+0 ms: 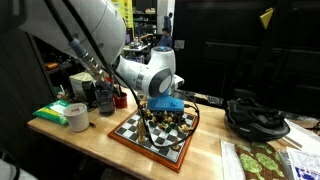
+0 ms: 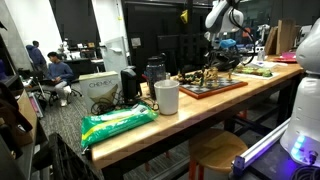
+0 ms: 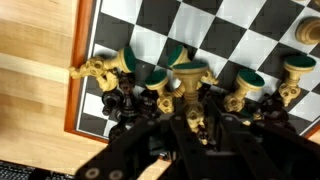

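Note:
A black-and-white chessboard (image 3: pixel 128 37) with a wooden border lies on the table, loaded with pieces. In the wrist view, my gripper is shut on a tan chess piece (image 3: pixel 191 73), which stands out large and close to the camera between the dark fingers. Its lower end is partly hidden. In exterior view 1 the gripper (image 1: pixel 166 118) hangs over the board (image 1: pixel 120 132), too small there to show the grip. Another tan piece (image 3: pixel 96 70) with a green base lies on its side at the board's edge; more tan and dark pieces crowd around the gripper.
A white cup (image 1: pixel 77 117) and a dark jar (image 1: pixel 104 99) stand left of the board, beside a green packet (image 1: pixel 50 112). A black bag (image 1: pixel 257 118) lies at the right. Bare table (image 1: pixel 212 150) shows to the right of the board.

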